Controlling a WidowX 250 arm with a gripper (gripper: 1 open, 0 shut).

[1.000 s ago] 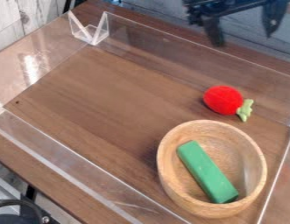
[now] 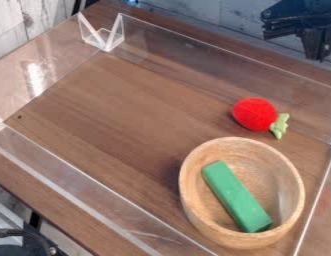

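Observation:
A wooden bowl point(image 2: 201, 200) sits at the lower right with a green block point(image 2: 235, 195) lying inside it. Behind the bowl, a red plush vegetable point(image 2: 255, 113) with a pale green top rests on the wooden surface. Only part of my dark gripper point(image 2: 312, 38) shows at the top right edge, raised high above and behind the red plush; its fingers are too cropped and dark to read.
Clear plastic walls point(image 2: 101, 200) border the wooden work surface, with a clear bracket point(image 2: 104, 35) at the back left corner. The middle and left of the surface are bare.
My gripper has moved right along the top of the view, partly out of frame. The bowl, block and red plush look unchanged.

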